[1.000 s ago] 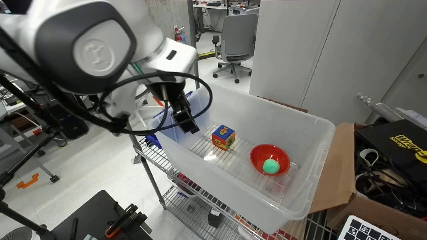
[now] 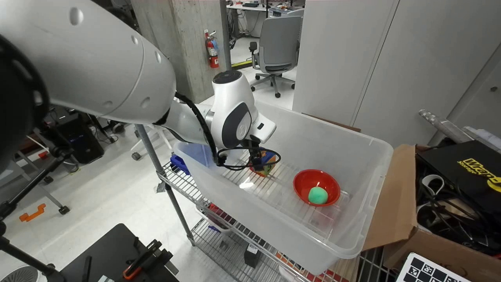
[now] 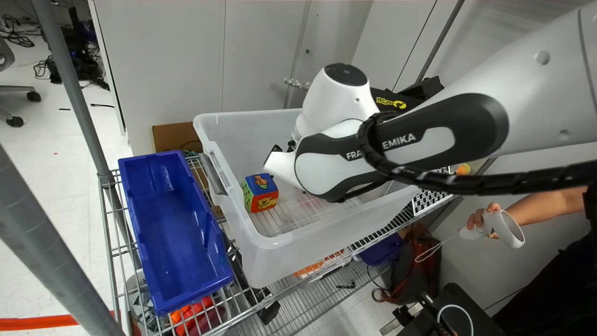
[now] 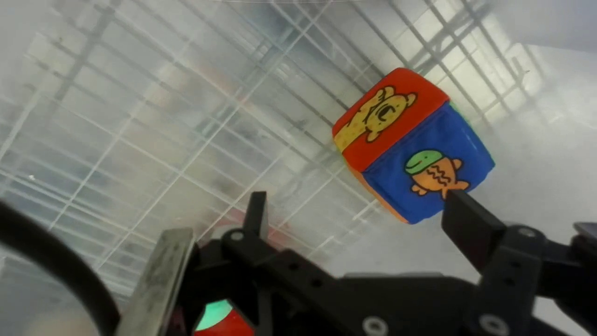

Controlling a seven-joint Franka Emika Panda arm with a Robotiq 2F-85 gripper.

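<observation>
A soft picture cube (image 4: 411, 151), with red, blue and green sides, rests on the floor of the clear plastic bin. Exterior view 2 shows the cube (image 3: 260, 193) near the bin's end beside the blue tray. My gripper is open and empty, its fingers wide apart. In the wrist view the cube lies beyond the fingertips and closer to the right-hand finger (image 4: 473, 227). From exterior view 1, the gripper (image 2: 256, 157) hides part of the cube (image 2: 270, 162). A red bowl (image 2: 307, 181) holding a green ball (image 2: 318, 195) sits farther along the bin.
Tall walls of the clear bin (image 2: 371, 206) surround the objects. An empty blue tray (image 3: 173, 235) stands outside it on the wire shelf. At the opposite end is a cardboard box (image 2: 394, 188) full of cables. Bin floor between cube and bowl is bare.
The arm has swung away from exterior view 1's camera, and the gripper has gone from above the bin's near-left edge to the cube, now covering part of it. Cube, bowl and ball look unmoved.
</observation>
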